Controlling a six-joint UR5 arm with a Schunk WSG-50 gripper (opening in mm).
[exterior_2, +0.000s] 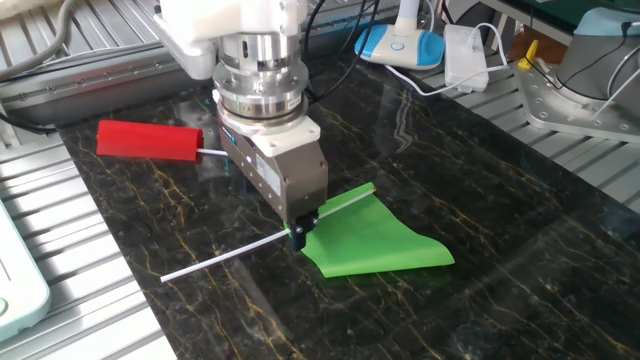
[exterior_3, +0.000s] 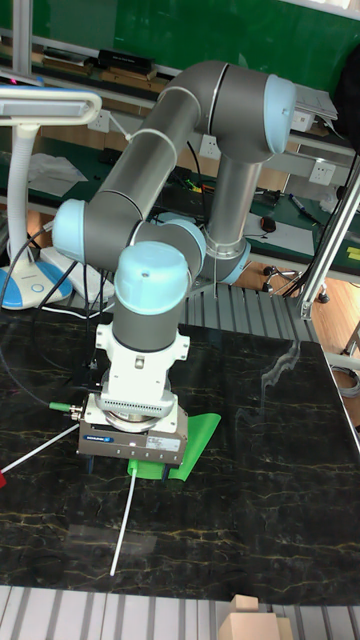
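Note:
A green flag (exterior_2: 375, 240) lies on the dark marbled table with its white stick (exterior_2: 215, 258) pointing to the near left. Above this flag, where cloth and stick meet, my gripper (exterior_3: 130, 467) hangs low with its fingers spread wide apart. One black fingertip (exterior_2: 298, 238) shows beside the stick in exterior view 2; the other is mostly hidden behind the gripper body. Contact with the table cannot be judged. Further back on the left lies a red flag (exterior_2: 150, 140), its cloth rolled or folded and its white stick running behind the gripper.
A blue and white lamp base (exterior_2: 400, 45) and a white power strip (exterior_2: 465, 58) stand beyond the back edge. Wooden blocks (exterior_3: 253, 621) sit at the near edge. The table's right side (exterior_3: 288, 480) is clear.

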